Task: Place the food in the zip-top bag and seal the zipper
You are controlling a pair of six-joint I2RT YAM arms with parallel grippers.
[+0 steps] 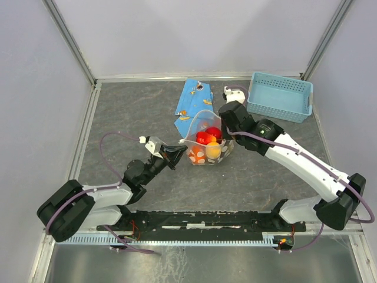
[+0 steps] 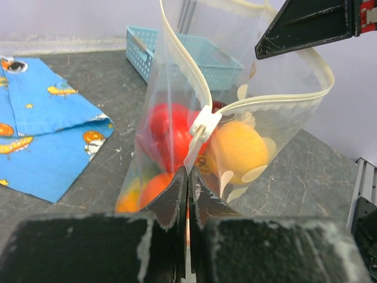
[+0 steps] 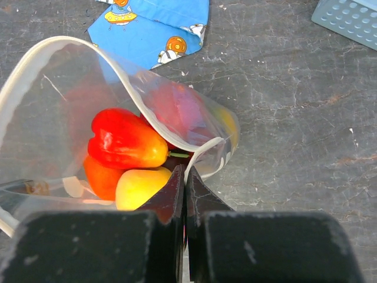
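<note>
The clear zip top bag (image 1: 203, 118) stands mouth-up on the table, its rim gaping. Inside it lie a red and orange pepper (image 3: 126, 141), a yellow fruit (image 2: 240, 150) and other red and orange food. In the left wrist view, my left gripper is shut on the bag's near corner, just below the white zip slider (image 2: 205, 122). On the opposite side, my right gripper is shut with the bag's thin rim edge between its fingertips. From above, the right arm hides that part of the bag.
A folded blue patterned cloth (image 1: 193, 106) lies behind the bag. At the back right stands an empty light-blue basket (image 1: 280, 111). The grey table is clear at the left and in front.
</note>
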